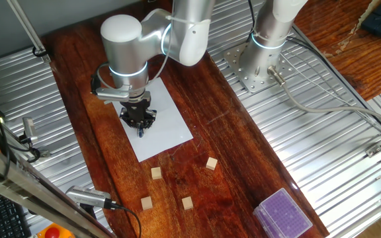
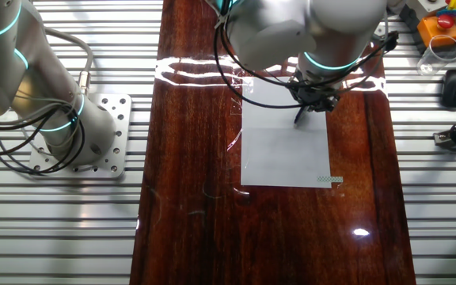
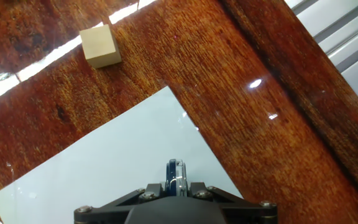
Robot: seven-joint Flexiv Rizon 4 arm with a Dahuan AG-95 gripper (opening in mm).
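Observation:
My gripper [image 1: 139,121] points down over a white sheet of paper [image 1: 164,125] on the dark wooden table. It is shut on a slim dark blue, pen-like thing [image 3: 172,177], which has a clear, shiny side in the wrist view. In exterior view 2 its dark lower end [image 2: 298,115] shows against the paper. Whether the tip touches the sheet cannot be made out. No mark is visible on the bare part of the paper.
Several wooden cubes, among them one cube [image 1: 211,163] on the right, lie beyond the sheet's near edge. A purple box [image 1: 284,215] stands at the table's edge. A small camera [image 1: 88,196] sits at the left edge. Bare wood lies between cubes and box.

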